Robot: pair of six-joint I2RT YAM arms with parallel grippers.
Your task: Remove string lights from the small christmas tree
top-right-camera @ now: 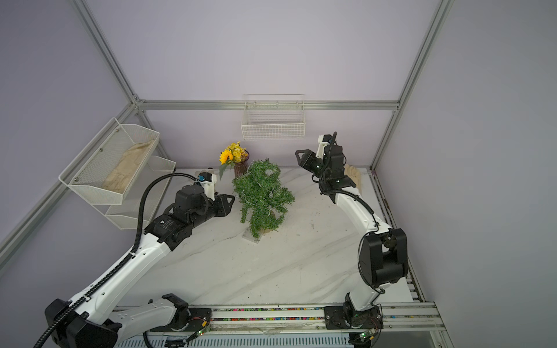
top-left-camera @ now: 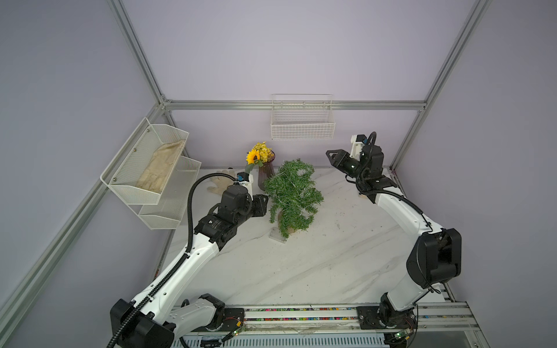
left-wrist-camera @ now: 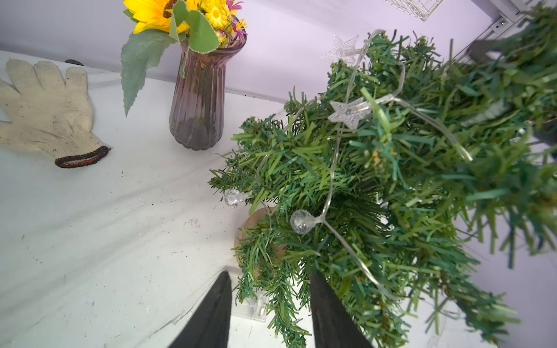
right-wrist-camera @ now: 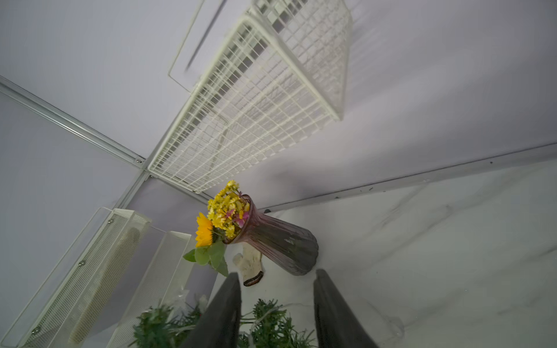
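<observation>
The small green tree (top-left-camera: 294,194) stands mid-table, wound with clear wire lights; a star light (left-wrist-camera: 348,113) and a round bulb (left-wrist-camera: 303,221) show in the left wrist view. My left gripper (top-left-camera: 262,204) is just left of the tree, part open, with foliage, table and a clear plastic piece seen past its fingertips. My right gripper (top-left-camera: 330,155) is above and right of the tree, fingers apart, nothing seen between them.
A purple vase (left-wrist-camera: 197,104) with yellow flowers stands behind the tree, a work glove (left-wrist-camera: 52,110) to its left. Wire baskets hang at the left (top-left-camera: 127,191) and back (top-left-camera: 301,130). The front of the table is clear; a tan glove-like item lies at the right.
</observation>
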